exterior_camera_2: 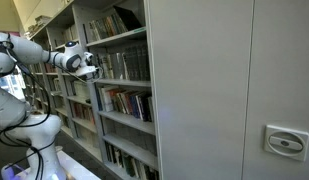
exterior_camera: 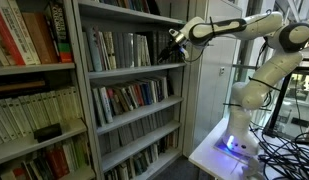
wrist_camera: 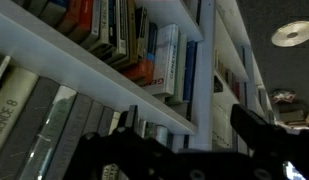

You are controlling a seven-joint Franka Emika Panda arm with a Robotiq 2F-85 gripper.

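Note:
My gripper (exterior_camera: 175, 47) is raised beside the right end of a tall grey bookshelf (exterior_camera: 85, 75), near its upper rows. In the second exterior view the gripper (exterior_camera_2: 93, 73) hangs in front of the shelf's left part. The wrist view shows the dark gripper open, its two fingers far apart with nothing held between them. Past it, a row of dark grey and black books (wrist_camera: 49, 130) fills one shelf. Beyond a white shelf board (wrist_camera: 79, 60) stand more books, among them a white-spined one (wrist_camera: 162, 60).
A second bookcase with red and pale books (exterior_camera: 34, 38) stands at the left. Below the arm is a white table (exterior_camera: 219, 155), with black cables (exterior_camera: 284, 155) heaped at its right. A plain white panel (exterior_camera_2: 209, 90) borders the shelf.

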